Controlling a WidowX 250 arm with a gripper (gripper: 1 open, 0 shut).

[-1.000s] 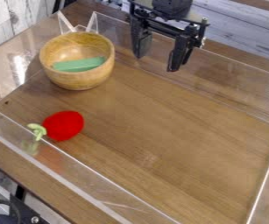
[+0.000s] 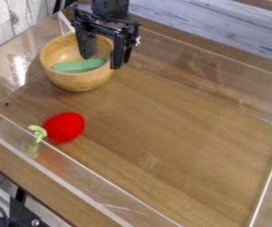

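My black gripper is open, hanging over the right part of a wooden bowl at the upper left. Inside the bowl lies an elongated green item, partly behind the gripper. A red round object with a pale green stem or top lies on the table toward the lower left.
The wooden table is clear across the middle and right. Clear low walls or edges run along its left and right sides, with pale planks behind.
My gripper has moved left from above the empty middle-back of the table to over the bowl. The bowl, green item and red object look unmoved.
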